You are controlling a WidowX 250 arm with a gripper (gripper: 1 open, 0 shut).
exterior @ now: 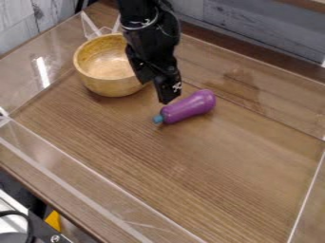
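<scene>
My black gripper point(169, 87) hangs from the top of the view, open, its fingertips just above and to the left of a purple eggplant point(187, 107) with a teal tip. The eggplant lies diagonally on the wooden table. A yellow bowl point(105, 78) stands to the left, partly behind the arm; it looks empty where visible.
The wooden table point(191, 180) is clear at the front and right. Pale walls point(273, 41) border it at the back. Cables and a small yellow item lie beyond its front-left edge.
</scene>
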